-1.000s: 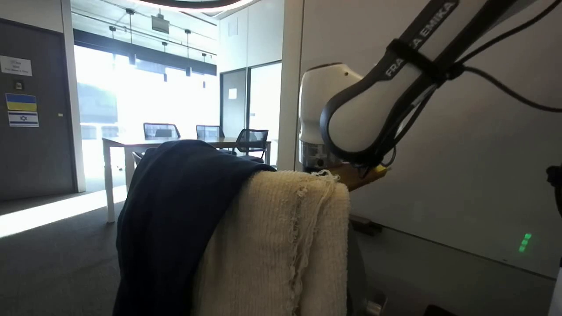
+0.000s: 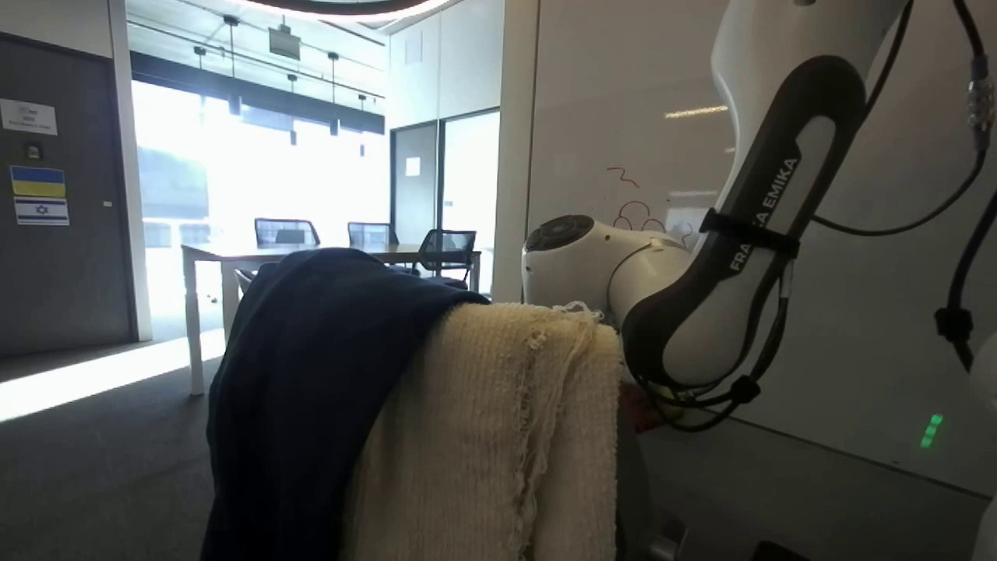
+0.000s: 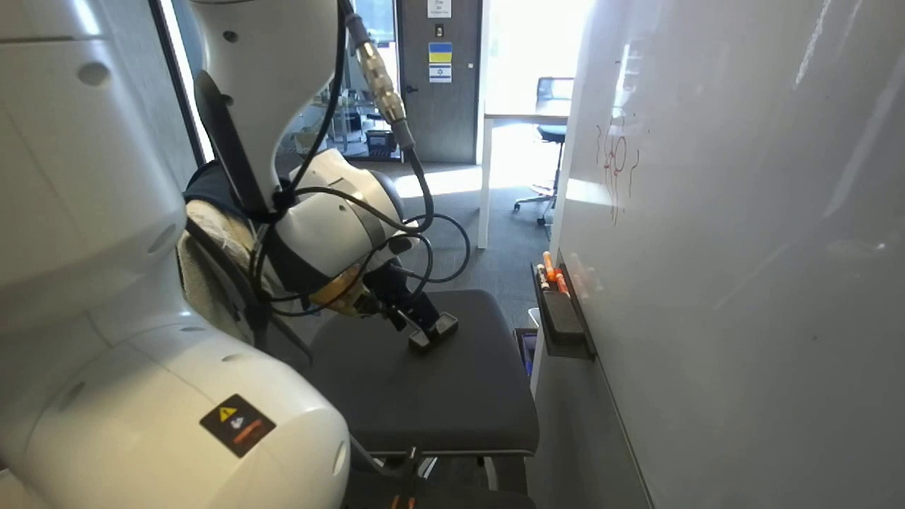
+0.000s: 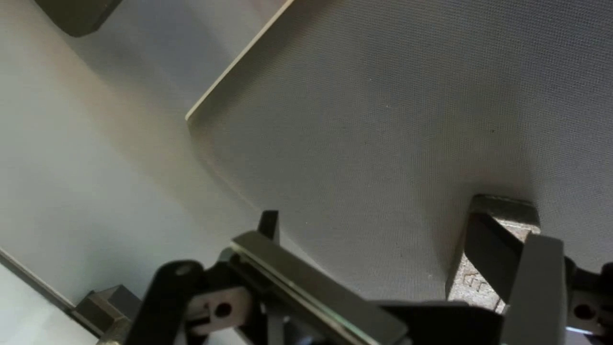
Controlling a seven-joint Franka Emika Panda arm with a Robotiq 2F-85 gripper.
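On the dark chair seat point(image 3: 424, 399), a small grey block point(image 3: 434, 331) lies just below my gripper point(image 3: 413, 317) in exterior view 2. The wrist view shows the block point(image 4: 474, 281) at lower right, long with a pale, marked face, partly covered by the right-hand finger. My gripper is open there, its two fingers well apart, with the block toward the right finger rather than centred. Whether that finger touches it I cannot tell. In exterior view 1 the chair's draped back hides the gripper and block.
Blue cloth point(image 2: 327, 374) and cream cloth point(image 2: 486, 421) hang over the chair back, close to the arm. A whiteboard point(image 3: 746, 254) stands beside the seat, its tray point(image 3: 570, 341) holding markers point(image 3: 549, 264) and a dark eraser point(image 3: 561, 314). The near seat surface is bare.
The arm's wrist has come down and tilted behind the draped chair back. The yellowish part near the wrist, visible above the cloth before, is now lower and mostly hidden.
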